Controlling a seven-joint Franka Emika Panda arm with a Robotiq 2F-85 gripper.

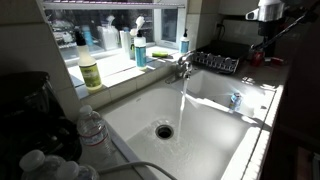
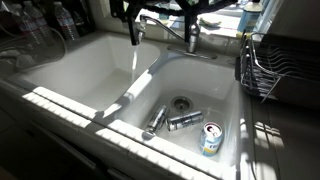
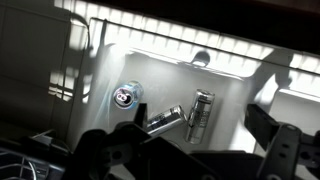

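My gripper stands open above the sink, its fingers wide apart in the wrist view with nothing held. Below it in the right basin [image 2: 225, 92], two silver cans lie on their sides: one can [image 3: 201, 112] under the gap and a tilted can [image 3: 165, 121] near the left finger. A blue can [image 2: 210, 140] stands upright close by, its top [image 3: 127, 95] seen from above at left in the wrist view. Exterior view 1 shows the blue can [image 1: 235, 101], but the divider hides the silver ones.
Water runs from the faucet [image 1: 184, 66] into the other, empty basin [image 1: 190, 140]. A wire dish rack [image 2: 280, 65] stands beside the cans' basin. Bottles line the windowsill, and clear plastic bottles [image 1: 92, 130] stand on the counter.
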